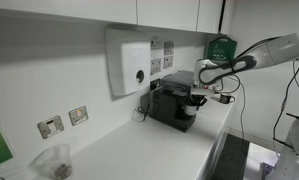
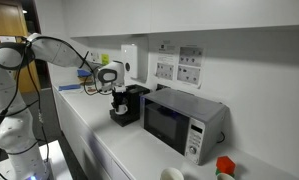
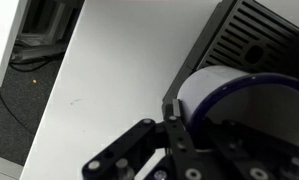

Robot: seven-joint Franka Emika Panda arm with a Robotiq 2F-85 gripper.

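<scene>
A white mug with a dark blue rim (image 3: 224,92) fills the right side of the wrist view. My gripper is shut on the mug's near side; just where the fingers grip it is partly hidden. Beyond and under the mug lies the slotted drip tray (image 3: 251,38) of the black coffee machine (image 1: 167,105). From outside, the mug (image 2: 121,109) appears small and pale at the machine's front, below my gripper (image 2: 119,98). Whether its base touches the tray cannot be told.
A microwave (image 2: 169,120) stands beside the coffee machine. The white counter (image 1: 139,150) is clear in front, with a clear bowl (image 1: 55,160) at its near end. A dispenser (image 1: 127,62) hangs on the wall. The counter's edge drops to the floor (image 3: 39,95).
</scene>
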